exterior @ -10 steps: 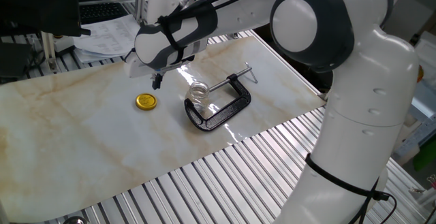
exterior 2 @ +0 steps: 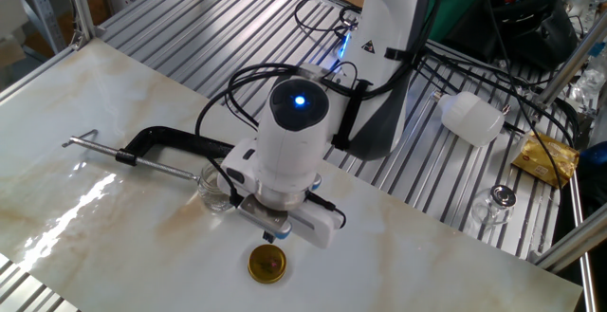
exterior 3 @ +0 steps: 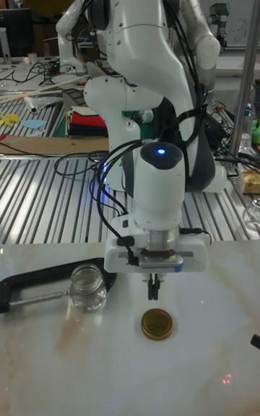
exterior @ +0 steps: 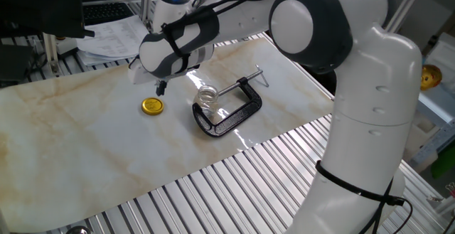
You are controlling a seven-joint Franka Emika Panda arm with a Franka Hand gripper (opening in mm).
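Note:
A round gold lid (exterior: 152,106) lies flat on the marbled sheet; in the second exterior view the lid (exterior 2: 266,264) shows a darker middle. To one side stands a small open clear glass jar (exterior 3: 88,287), held within the frame of a black C-clamp (exterior: 229,121), whose screw reaches the jar. My gripper (exterior 3: 154,292) points down above the sheet, a little behind the lid in the third exterior view and apart from it. Its dark fingers are close together, and nothing shows between them.
Bare marbled sheet (exterior: 78,141) surrounds the lid. Slatted metal table (exterior 2: 180,27) runs along the arm's base side. A white bulb-like object (exterior 2: 471,119), a yellow packet (exterior 2: 545,158) and a small lidded jar (exterior 2: 497,204) stand away on the slats. Papers (exterior: 114,40) lie behind.
My gripper has moved slightly down and to the left in the first exterior view, nearer the lid. The lid, jar and clamp have stayed put.

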